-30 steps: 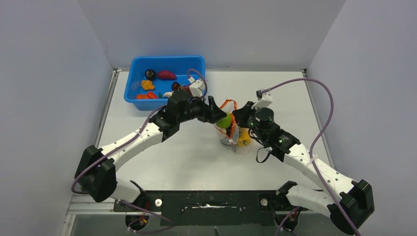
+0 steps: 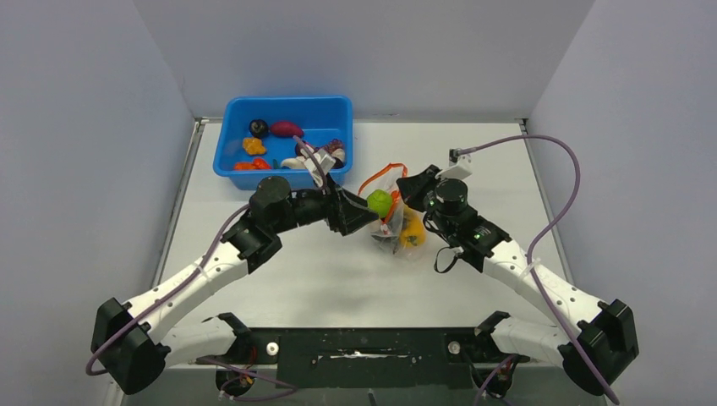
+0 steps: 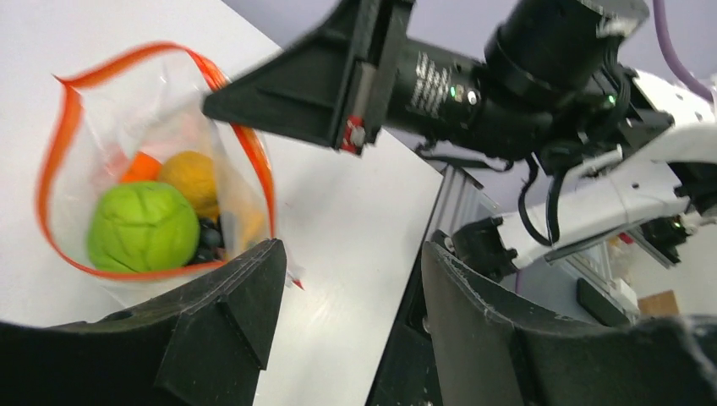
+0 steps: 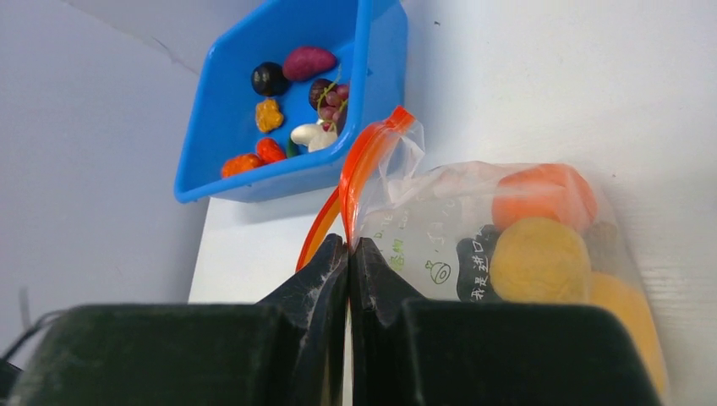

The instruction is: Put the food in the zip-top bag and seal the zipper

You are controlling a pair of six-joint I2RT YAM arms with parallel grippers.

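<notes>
A clear zip top bag (image 3: 177, 72) with an orange zipper rim lies on the table, its mouth wide apart. Inside it are a green round food item (image 3: 144, 227), a yellow one (image 3: 193, 179), and darker and orange pieces. In the right wrist view the bag's side (image 4: 423, 228) shows orange and yellow food through the plastic. My right gripper is shut on the orange rim. Just left of the mouth, my left gripper stands open, nothing between its fingers. From above, my left gripper (image 2: 372, 216) partly covers the bag's left side.
A blue bin (image 2: 224, 156) at the back left holds more food, including a purple sweet potato (image 2: 286, 128), a dark round item (image 2: 259, 128) and grapes (image 4: 334, 106). The table's front (image 2: 338, 296) and right side are clear.
The left gripper has opened off the green food and drawn back a little to the left and up; its forearm swung left. The bag and right gripper shifted slightly.
</notes>
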